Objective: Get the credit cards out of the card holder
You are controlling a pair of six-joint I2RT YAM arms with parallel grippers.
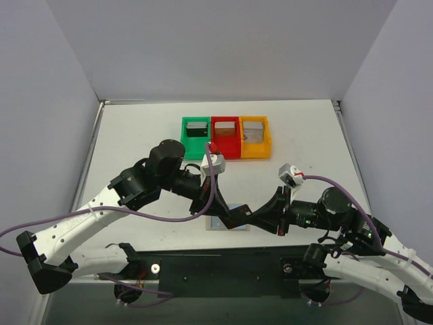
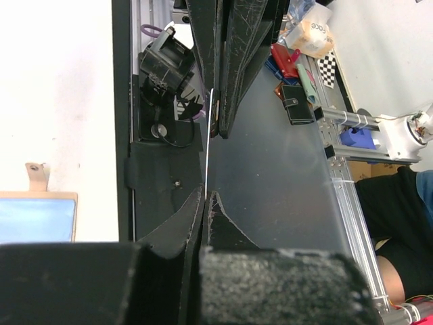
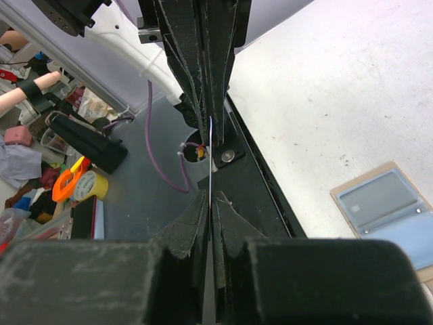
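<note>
A dark card (image 1: 237,217) is held between my two grippers, over the near part of the table. Both wrist views show it edge-on as a thin pale line (image 2: 207,159) (image 3: 210,162). My left gripper (image 1: 225,217) is shut on its left side, and my right gripper (image 1: 251,219) is shut on its right side. Beneath the card lies the tan card holder (image 1: 215,225), partly covered in the top view. The right wrist view shows its grey-blue clear window (image 3: 382,196) and light blue part. Part of it and its strap (image 2: 37,177) appear in the left wrist view.
Farther back stand a green bin (image 1: 196,148), a red bin (image 1: 227,150) and a yellow bin (image 1: 256,150), side by side, each with cards in it. White table (image 1: 304,128) is clear to either side. The table's near edge is close to the grippers.
</note>
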